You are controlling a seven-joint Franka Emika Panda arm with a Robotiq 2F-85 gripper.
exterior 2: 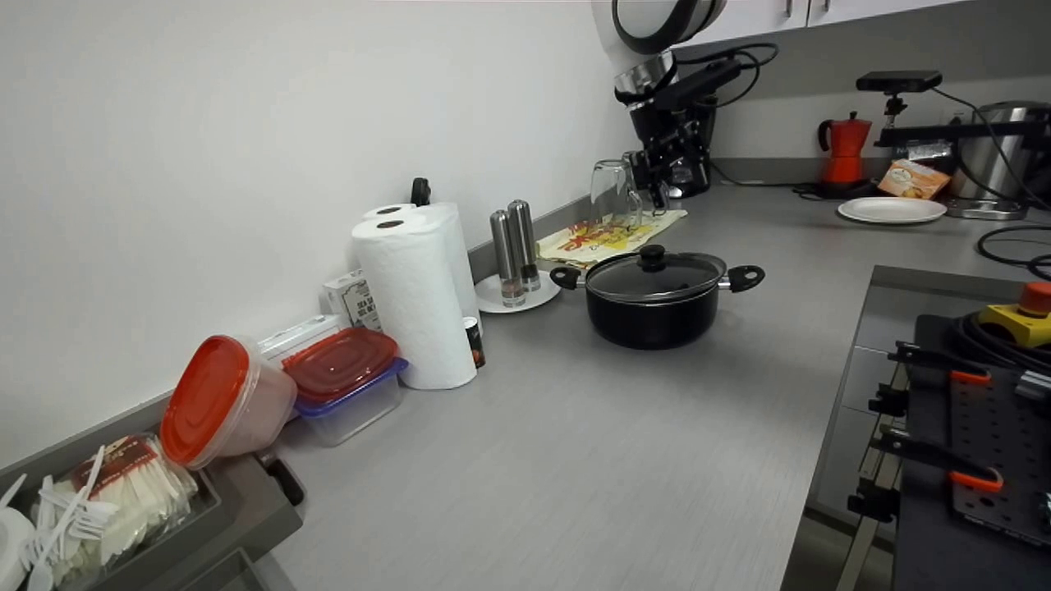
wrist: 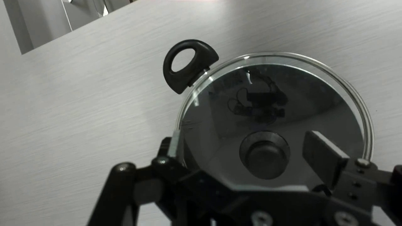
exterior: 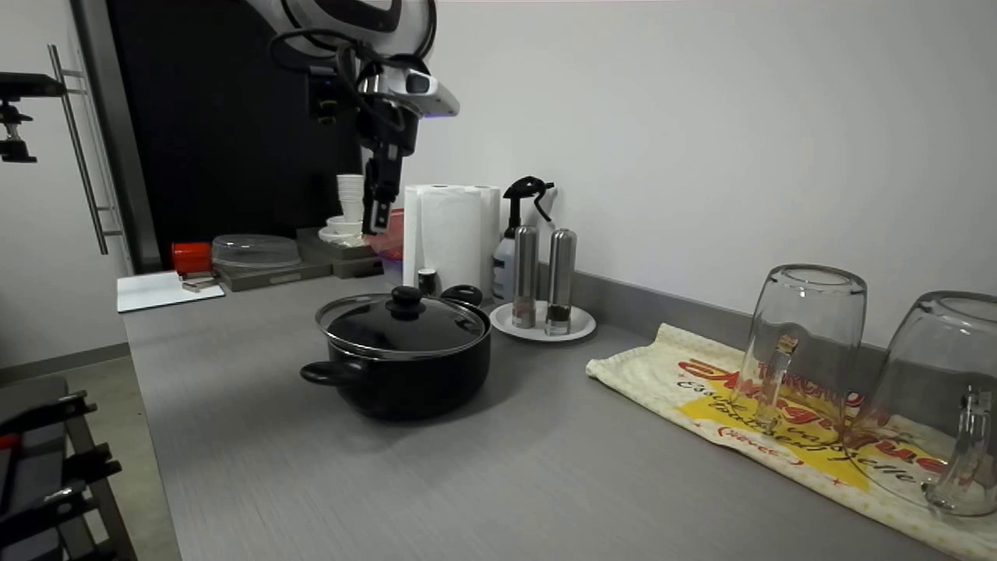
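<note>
A black two-handled pot [exterior: 411, 379] stands on the grey counter, its dark glass lid [exterior 2: 645, 277] resting on top. In the middle of the lid is a round black knob [wrist: 265, 158]. Above the pot hangs my gripper [exterior: 376, 224], apart from the lid and with nothing held. In the wrist view the gripper is open, its two fingers [wrist: 324, 156] spread wide, and the knob appears between them, farther down. One pot handle [wrist: 192, 64] shows at the upper left there.
Behind the pot, a white plate [exterior: 586, 327] bears two steel mills, close to paper towel rolls [exterior: 455, 234]. Upturned glass mugs [exterior: 801, 327] stand on a printed towel [exterior: 645, 369] at right. Plastic containers [exterior 2: 345, 384] line the wall. Bare counter surrounds the pot's front.
</note>
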